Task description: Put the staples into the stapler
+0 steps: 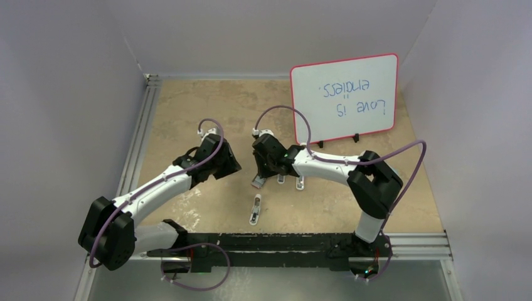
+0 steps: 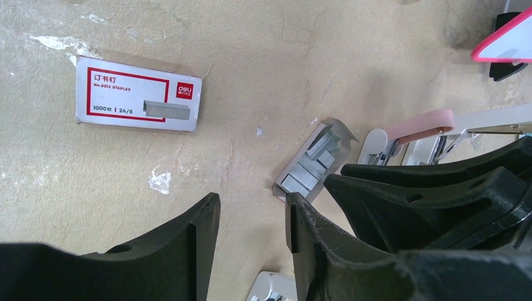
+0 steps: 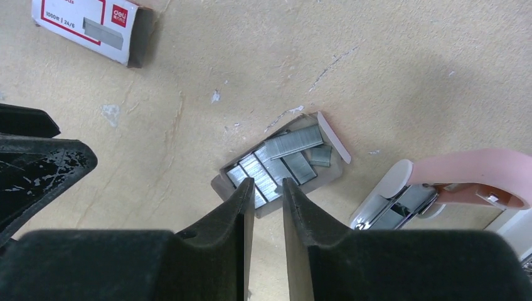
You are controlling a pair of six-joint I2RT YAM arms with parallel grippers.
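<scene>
A small open tray of grey staple strips (image 3: 276,164) lies on the table, its flap raised at one end. Over it in the right wrist view is my right gripper, its fingers close together with a narrow gap; whether anything is pinched there does not show. My left gripper stands part open and empty, to the left of the tray in the top view. A pink-and-white stapler is right of the tray, partly hidden by the right gripper in the left wrist view. Another white stapler (image 1: 255,210) lies nearer the front.
A white-and-red staple box (image 2: 138,94) lies left of the tray, hidden in the top view. The whiteboard (image 1: 345,94) stands at the back right. My two grippers are close to each other. Table at the back left is bare.
</scene>
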